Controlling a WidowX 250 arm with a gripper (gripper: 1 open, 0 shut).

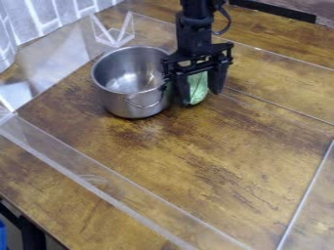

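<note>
A steel pot (125, 82) stands at the upper left of the camera view. Just right of it is a light green object (198, 88), partly hidden by my black gripper (194, 90), which reaches down over it from the top. Whether the fingers are closed on the green object is hard to tell.
Bare wooden tabletop (196, 176) fills the front and right. Clear panels run along the left and right edges.
</note>
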